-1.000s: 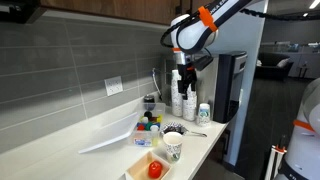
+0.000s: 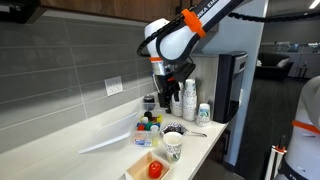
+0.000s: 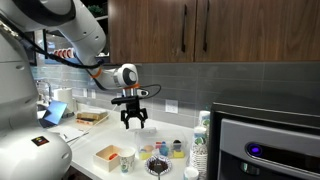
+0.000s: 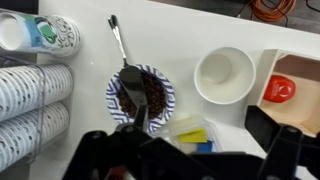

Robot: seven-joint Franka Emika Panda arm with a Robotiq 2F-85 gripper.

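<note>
My open gripper (image 2: 171, 97) hangs well above the counter, with nothing between its fingers. In the wrist view, its dark fingers (image 4: 267, 132) stand apart at the lower edge. Below lie a patterned plate (image 4: 164, 83) of dark bits, with a black-headed spoon (image 4: 130, 76) resting across it, and a white mug (image 4: 224, 75). To the mug's right, a red tomato-like thing (image 4: 279, 89) sits in a pale box (image 4: 298, 64). A clear container (image 4: 188, 130) with yellow and blue things is partly hidden by the gripper.
Stacked white cups (image 4: 28, 88) stand in a rack beside the plate, near a printed cup (image 4: 62, 38). A black oven-like appliance (image 3: 265, 145) borders the counter. A white tray (image 2: 108, 131) lies along the wall; the counter's near left is clear.
In exterior view 1, the arm and gripper have swung left, from in front of the cup stacks to above the plate and mug area. The counter objects appear unmoved.
</note>
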